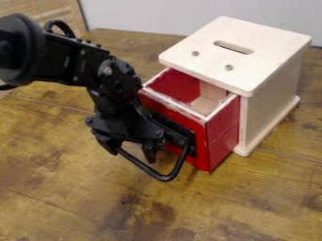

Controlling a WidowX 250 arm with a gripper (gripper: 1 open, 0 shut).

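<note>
A pale wooden box (274, 99) with a slot and two screws in its top stands at the right. Its red-fronted drawer (221, 137) is pulled out toward the left, showing a red and white interior. My black gripper (136, 143) is low at the left of the drawer front, open, with its body close against that front. A black bar loops below the gripper toward the drawer front; whether it touches the drawer is unclear.
The wooden table (63, 188) is clear at the front and left. A white wall stands behind, at the top of the view.
</note>
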